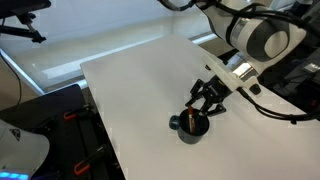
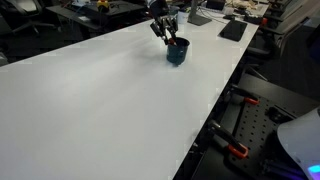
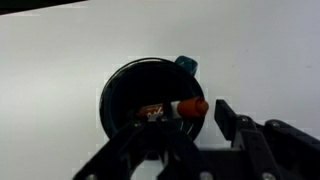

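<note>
A dark mug (image 1: 193,128) stands upright on the white table, its teal handle (image 3: 187,65) showing in the wrist view. Inside it leans a slim orange-red object (image 3: 192,107), its tip near the rim; something brownish (image 3: 150,112) lies deeper in the mug. My gripper (image 1: 203,106) points down over the mug's opening. In the wrist view its dark fingers (image 3: 232,122) stand apart, one on each side of the orange-red object. Whether either finger touches that object cannot be made out. In exterior view 2 the mug (image 2: 177,52) is near the table's far edge.
White table (image 2: 90,110) lies bare around the mug, with wide free room. Cables hang along the arm (image 1: 262,40). Beyond the table are dark equipment and a keyboard-like item (image 2: 232,28).
</note>
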